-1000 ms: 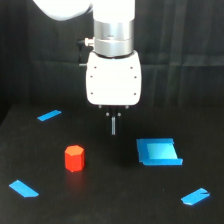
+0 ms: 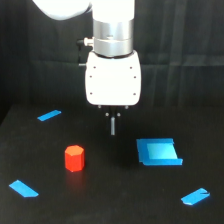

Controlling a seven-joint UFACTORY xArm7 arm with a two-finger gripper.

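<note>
Above the middle of the black table hangs my gripper (image 2: 112,125), a white body with a thin grey part pointing down from it. Its fingers are too small and dark here to tell how they stand. A red block (image 2: 74,158) with a hexagonal outline sits on the table to the lower left, clear of the gripper. To the lower right a light blue square (image 2: 159,152) with a darker blue border lies flat, also apart from the gripper.
Blue tape strips lie on the table: one at the back left (image 2: 49,115), one at the front left (image 2: 23,188), one at the front right (image 2: 195,197). Between block and square the table is bare. A dark curtain (image 2: 180,60) hangs behind.
</note>
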